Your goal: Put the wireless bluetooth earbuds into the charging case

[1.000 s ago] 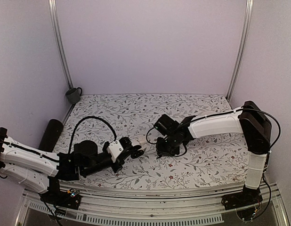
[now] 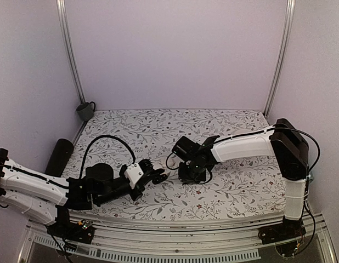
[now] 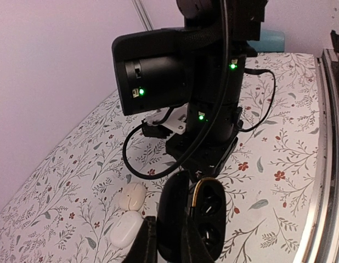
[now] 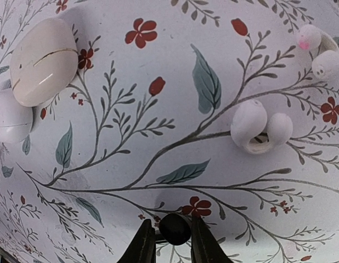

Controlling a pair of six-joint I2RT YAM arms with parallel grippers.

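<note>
The black charging case (image 3: 172,213), with a gold rim and two cavities, is held upright in my left gripper, which is shut on it. In the right wrist view, a small black earbud (image 4: 175,227) sits between the fingertips of my right gripper, low over the patterned table; whether those fingers grip it I cannot tell. In the top view the right wrist (image 2: 194,161) hangs just right of the case.
White rounded pieces (image 4: 42,63) lie at the table's middle, with white earbud-like items (image 4: 260,126) nearby. A grey mug (image 2: 85,112) and black cylinder (image 2: 62,153) stand at the left edge.
My right arm has shifted a little to the left, toward the case. The left arm looks unchanged.
</note>
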